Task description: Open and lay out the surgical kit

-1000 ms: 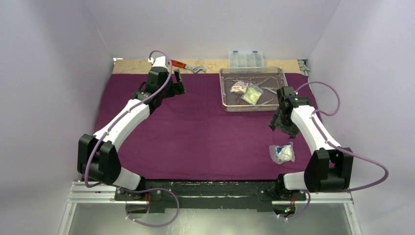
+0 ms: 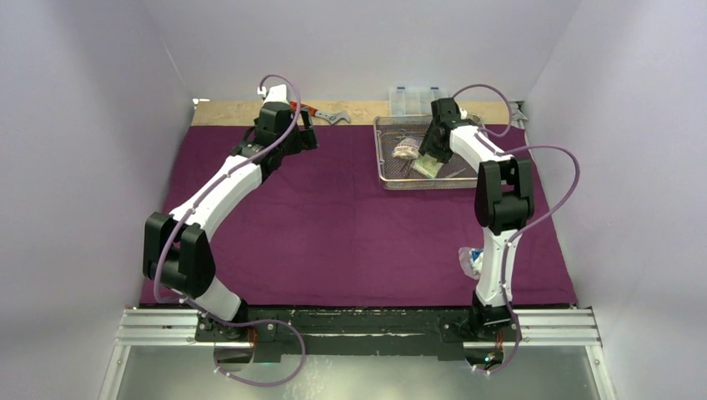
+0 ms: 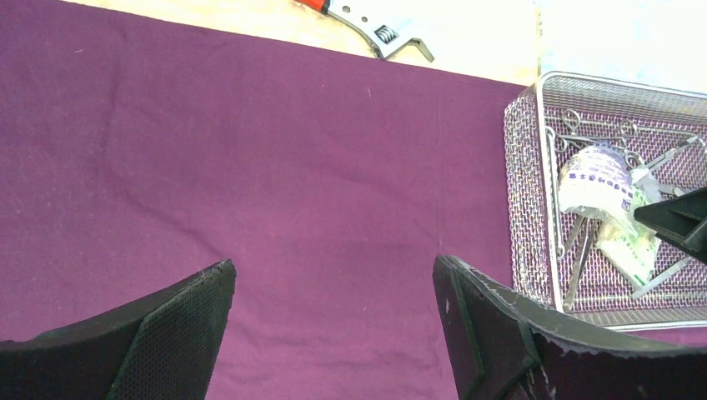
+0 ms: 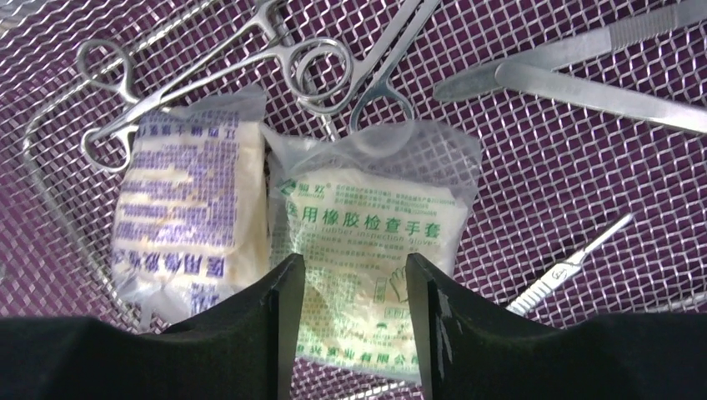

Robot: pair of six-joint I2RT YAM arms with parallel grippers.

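A wire mesh tray (image 2: 382, 167) at the back right holds scissors, forceps, a scalpel (image 4: 567, 271), a purple-printed packet (image 4: 188, 200) and a green-printed glove packet (image 4: 358, 217). My right gripper is over the glove packet, fingers apart on either side of its middle; whether they touch it I cannot tell. My left gripper stands open above the purple cloth (image 3: 317, 167), left of the tray, nothing between its fingers.
Another bagged packet (image 2: 468, 262) lies front right, partly under the right arm. A wrench (image 2: 329, 115) and a clear compartment box (image 2: 408, 100) sit on the back wooden strip. The middle cloth is clear.
My right gripper has moved from the front right up and leftward into the tray over the glove packet. The left arm has shifted slightly rightward.
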